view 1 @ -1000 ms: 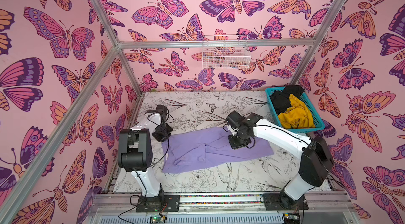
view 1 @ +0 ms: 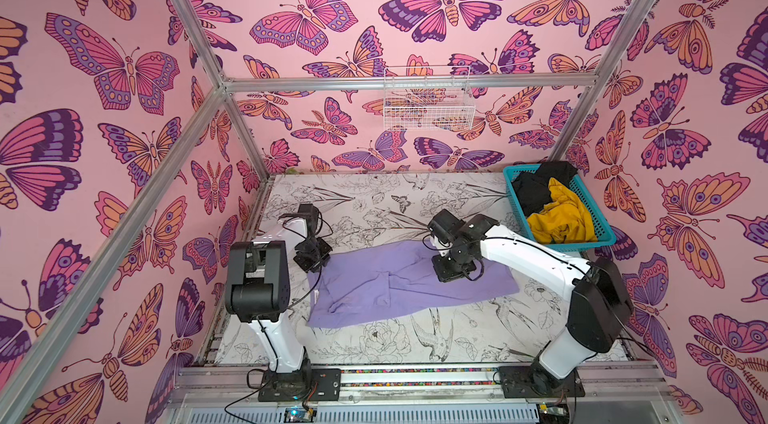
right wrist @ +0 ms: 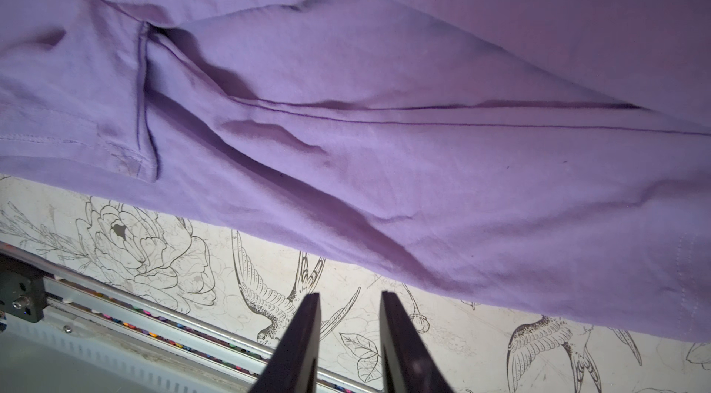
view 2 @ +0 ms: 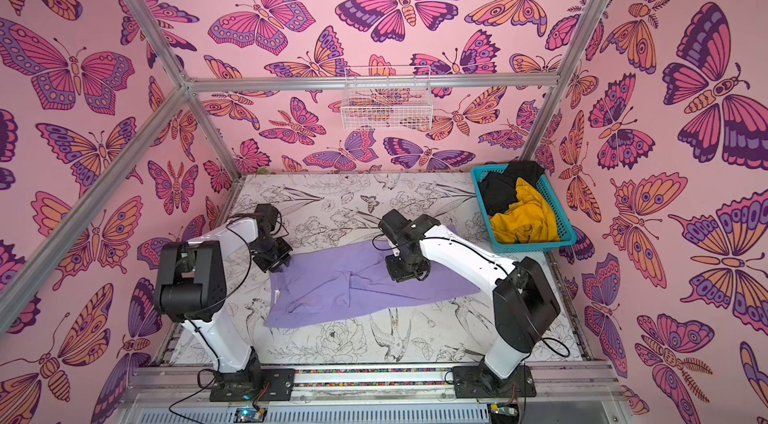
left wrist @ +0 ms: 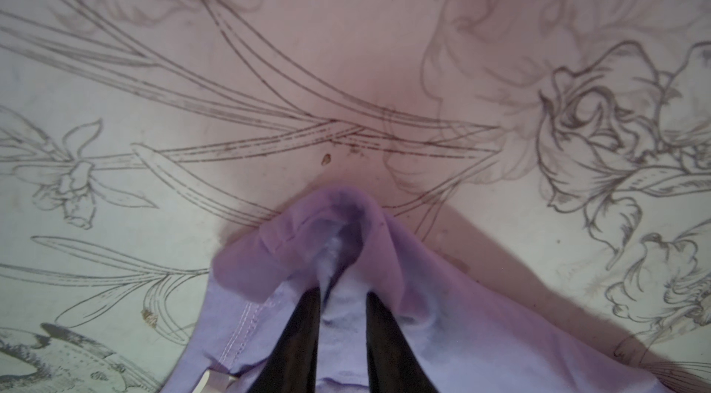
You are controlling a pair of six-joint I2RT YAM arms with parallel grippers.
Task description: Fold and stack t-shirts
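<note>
A purple t-shirt [view 1: 360, 288] lies lengthwise across the table in a long strip, with creases near its middle. At its far left corner is my left gripper, open, its fingertips just over a raised, curled fold of the cloth [left wrist: 326, 222]. Whether the fingers touch the fabric I cannot tell. Over the right half of the shirt hovers my right gripper, also open, with no cloth between its fingers. In the right wrist view a sleeve hem [right wrist: 144, 111] and the shirt's near edge show, with bare table below.
A teal basket [view 1: 520, 208] at the back right holds a black garment [view 1: 532, 188] and a yellow one [view 1: 564, 216]. Bare patterned table [view 1: 368, 204] lies behind the shirt and in a strip before it. A white wire rack [view 1: 428, 116] hangs on the back wall.
My left arm has shifted slightly, its gripper ending a little lower and to the right at the shirt's corner. The right arm and the shirt look unchanged.
</note>
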